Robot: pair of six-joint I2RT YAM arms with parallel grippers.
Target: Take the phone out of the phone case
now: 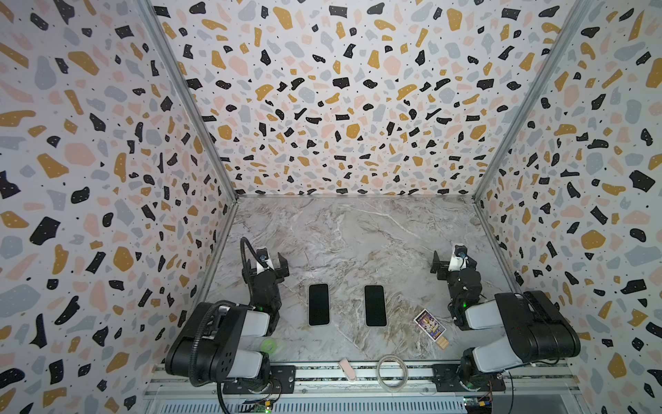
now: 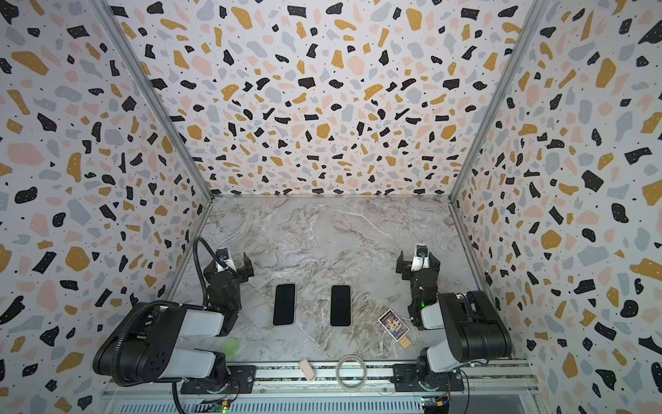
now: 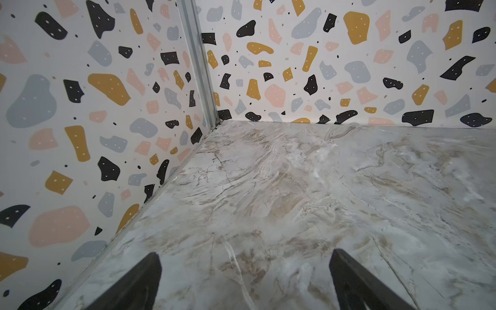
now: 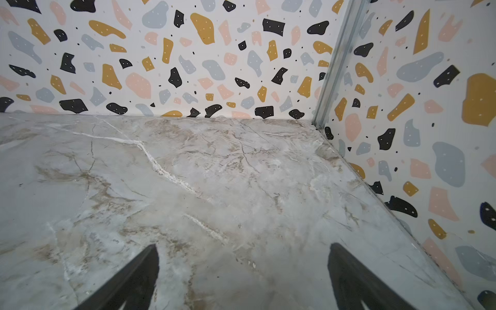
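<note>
Two dark phones lie flat side by side on the marble table, the left one (image 1: 318, 304) and the right one (image 1: 375, 305), both with thin light rims; whether either is in a case I cannot tell. My left gripper (image 1: 266, 267) is at the left, beyond and left of the phones, open and empty; its fingers frame bare table in the left wrist view. My right gripper (image 1: 453, 263) is at the right, also open with nothing between its fingers.
A colourful card-like item (image 1: 429, 325) lies near the right arm. A green item (image 1: 269, 345) is by the left arm base. A pink block (image 1: 347, 369) and a tape roll (image 1: 392, 358) sit at the front rail. The back table (image 1: 355, 227) is clear; patterned walls surround it.
</note>
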